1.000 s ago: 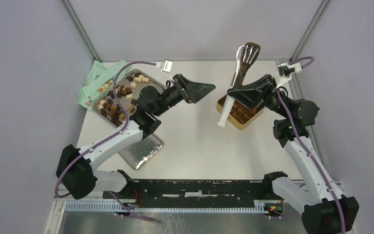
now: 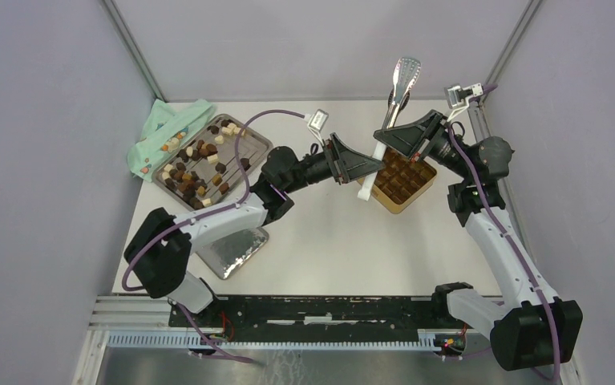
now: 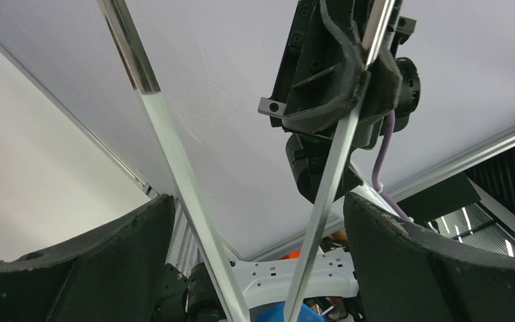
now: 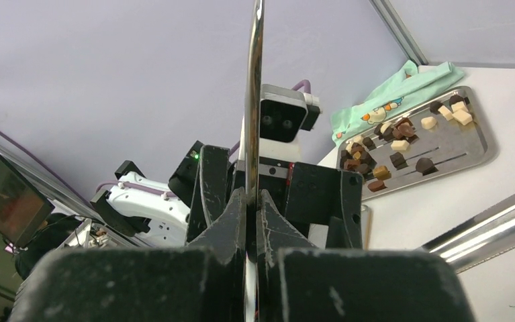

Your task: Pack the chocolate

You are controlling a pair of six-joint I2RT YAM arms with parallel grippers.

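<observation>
My right gripper (image 2: 400, 138) is shut on metal tongs (image 2: 404, 76), raised over the gold sectioned chocolate box (image 2: 406, 188); in the right wrist view one tong arm (image 4: 253, 80) runs between its fingers. My left gripper (image 2: 360, 164) stands open around the tongs' handle end, with both tong arms between its fingers in the left wrist view. Chocolates (image 4: 402, 131) of dark, brown and white lie on a steel tray (image 2: 256, 152) at the left.
A mint cloth (image 2: 150, 132) lies at the tray's back left. An empty steel tray (image 2: 232, 249) sits at the front left. The table (image 2: 344, 249) is clear at the front middle and right.
My left gripper has moved right and down to the tongs' handle. The right gripper sank slightly and moved toward the back over the last second, turning the tongs a little, still holding them.
</observation>
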